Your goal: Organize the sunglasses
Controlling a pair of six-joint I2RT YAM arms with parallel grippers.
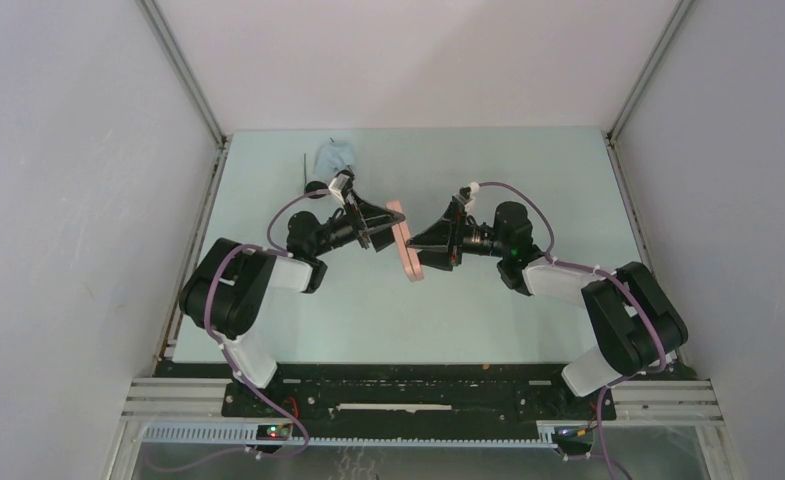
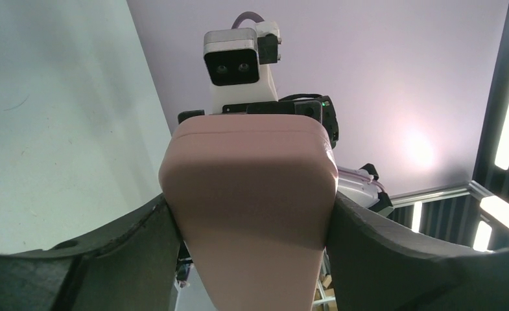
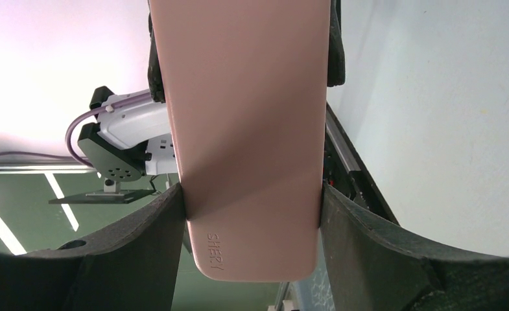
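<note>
A pink glasses case (image 1: pixel 406 245), with "SHERY" embossed near one end, is held up between my two arms, above the middle of the table. My right gripper is shut on it, the fingers (image 3: pixel 362 240) pressing its two long edges. My left gripper has its fingers (image 2: pixel 135 240) on either side of the case at its other end. Whether they grip it or only surround it cannot be told. In the top view, dark round sunglasses lenses (image 1: pixel 316 188) lie at the upper left, partly behind the left arm.
A light blue cloth (image 1: pixel 335 157) lies at the back left of the table (image 1: pixel 398 325), near the lenses. The table's right side and front are bare. White walls close in on both sides.
</note>
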